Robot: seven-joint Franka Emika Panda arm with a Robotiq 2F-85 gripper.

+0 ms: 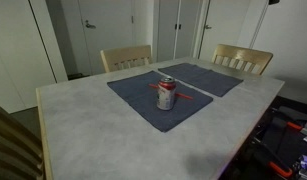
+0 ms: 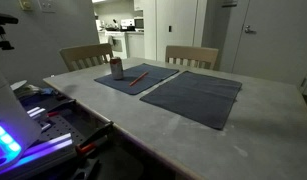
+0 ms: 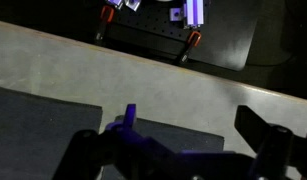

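My gripper stands open in the wrist view, with nothing between its fingers. It hangs over pale tabletop and dark mats near a table edge. A can with red and light markings stands upright on a dark mat in exterior view 1. A thin red-orange stick seems to pass behind it. In exterior view 2 the can and the stick lie apart, on the same mat. Neither shows in the wrist view.
A second dark mat lies flat beside the first. Wooden chairs stand around the table. Much of the pale tabletop is bare. The robot's white arm fills the left of exterior view 2, beside a dark base.
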